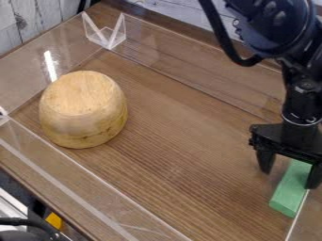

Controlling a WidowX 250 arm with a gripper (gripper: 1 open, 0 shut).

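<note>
My black gripper (288,149) hangs at the right edge, fingers pointing down over a flat green rectangular object (289,196) lying on the wooden surface. The fingertips are low, near or at the green object's upper part, which they partly hide. Whether they touch or grip it I cannot tell.
A round pale wooden lump (82,108) sits at the left. A clear angular piece (107,30) is near the back left. Clear plastic walls border the left and front. The middle of the wooden floor (176,141) is clear.
</note>
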